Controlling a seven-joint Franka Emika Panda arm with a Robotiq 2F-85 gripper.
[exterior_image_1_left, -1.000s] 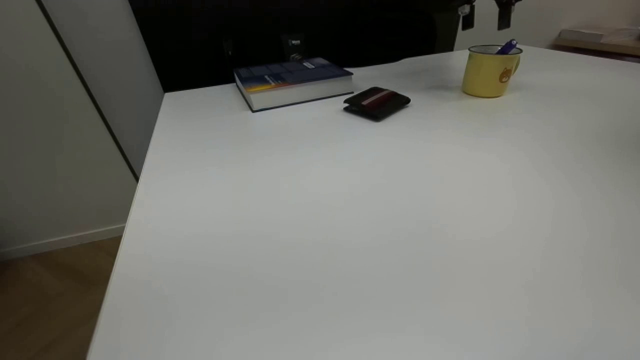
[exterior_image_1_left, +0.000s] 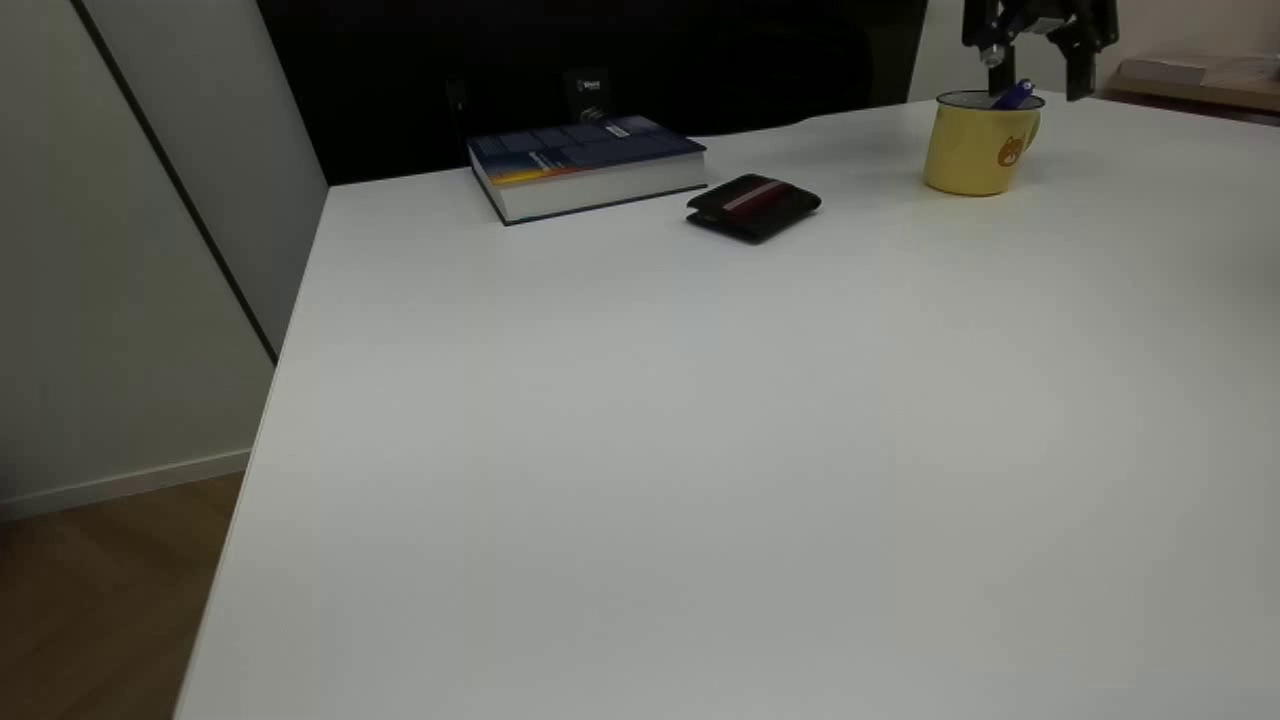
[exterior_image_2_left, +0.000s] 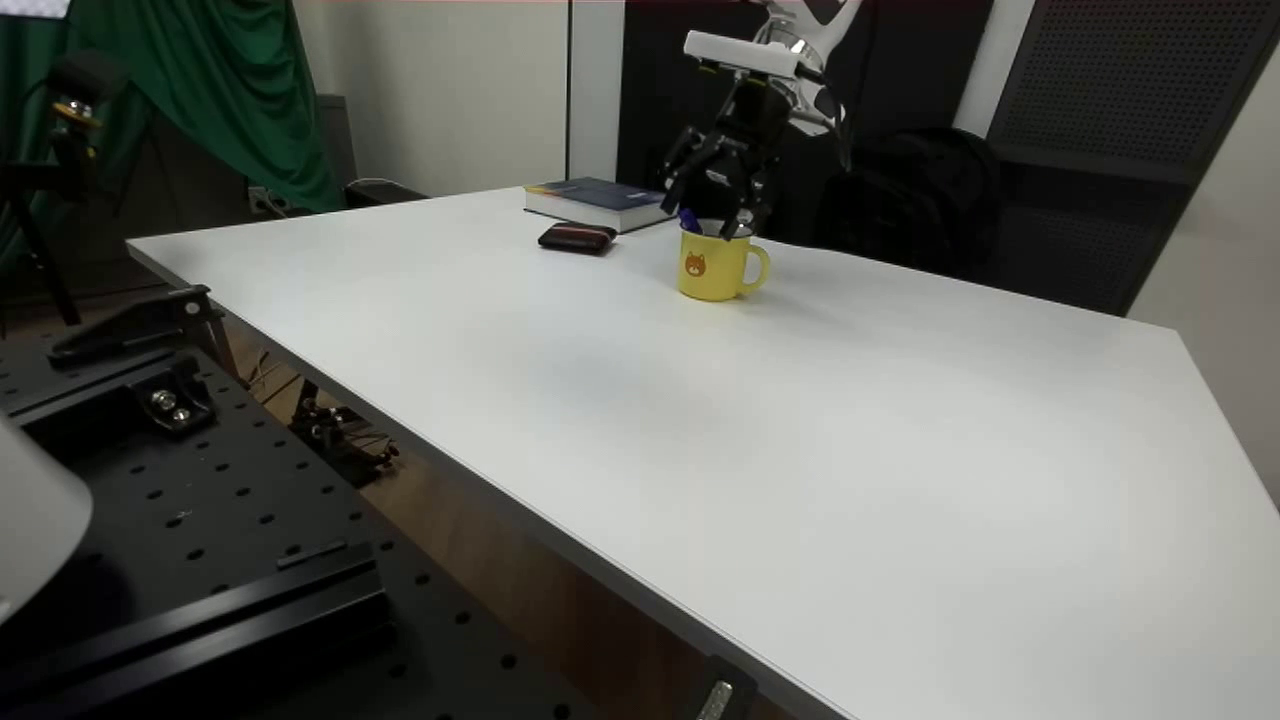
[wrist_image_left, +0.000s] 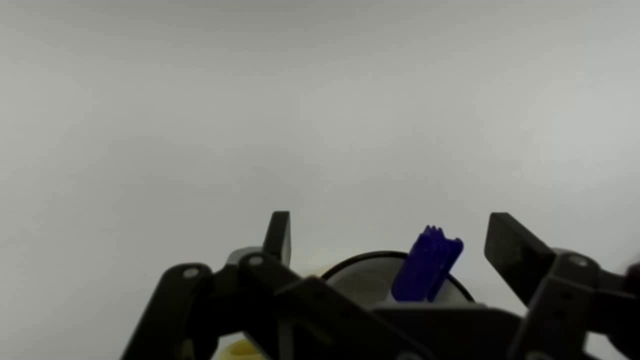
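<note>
A yellow mug (exterior_image_1_left: 969, 154) with a bear face stands upright toward the back right of the table in the first exterior view; the second shows the mug (exterior_image_2_left: 710, 269) near the far edge, its handle to the right. Out of it leans a blue pen-like object (wrist_image_left: 423, 264), whose lower part the mug hides. Directly over the mug's mouth, my gripper is open, fingers spread on either side of the blue object and apart from it. Seen from the first exterior view, the gripper (exterior_image_1_left: 1039, 84) has its fingertips around rim height or just above.
A dark wallet (exterior_image_1_left: 756, 209) with a red and pale stripe lies left of the mug. Behind it rests a thick blue book (exterior_image_1_left: 588, 162). The white table (exterior_image_1_left: 672, 480) is bare across its front and middle.
My gripper has moved to the right in the first exterior view and come lower toward the mug, still open. Mug, wallet and book have stayed in place.
</note>
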